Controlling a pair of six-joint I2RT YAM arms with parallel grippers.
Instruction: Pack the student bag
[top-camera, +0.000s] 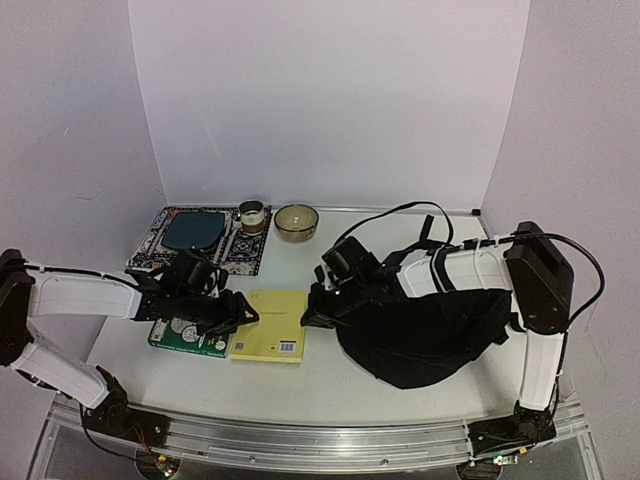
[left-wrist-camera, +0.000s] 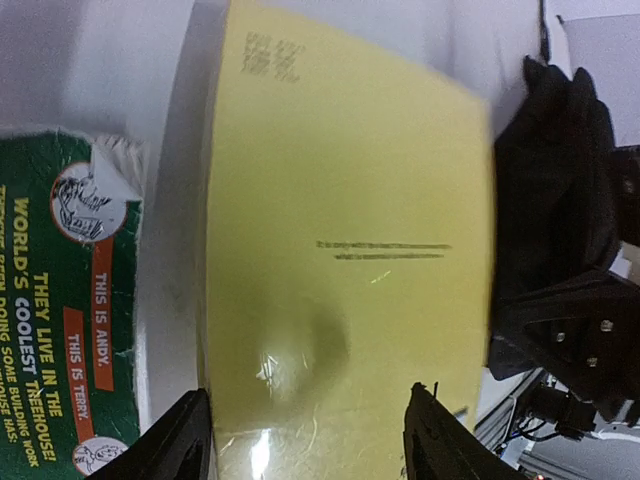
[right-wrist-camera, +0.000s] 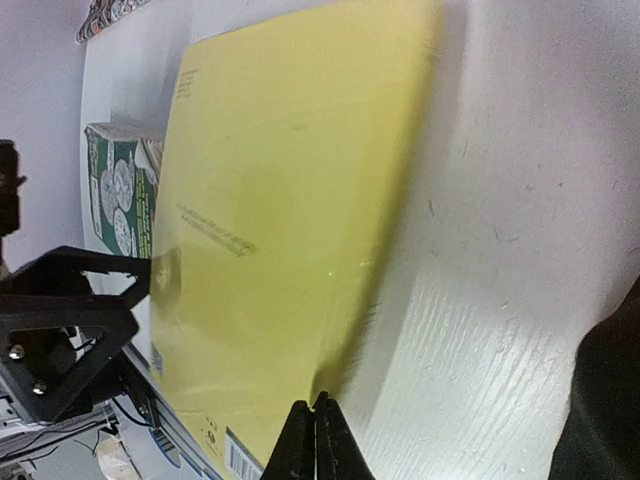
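Note:
The yellow book (top-camera: 272, 335) lies flat on the table, nearly square to its front edge. Left of it is a green book (top-camera: 188, 338), partly hidden by my left arm. My left gripper is open low over the yellow book, one finger by its left edge and the other above the cover. At the book's right side my right gripper is shut, nothing showing between its fingers; its tips are at the edge, and I cannot tell if they touch. The black bag (top-camera: 420, 335) lies on the right, partly under my right arm.
Behind stand a glass bowl (top-camera: 296, 222), a cup (top-camera: 252, 215) and a dark blue plate (top-camera: 193, 230) on a patterned mat (top-camera: 243, 256). The bag's strap (top-camera: 400, 206) loops toward the back. Bare table lies in front of the books.

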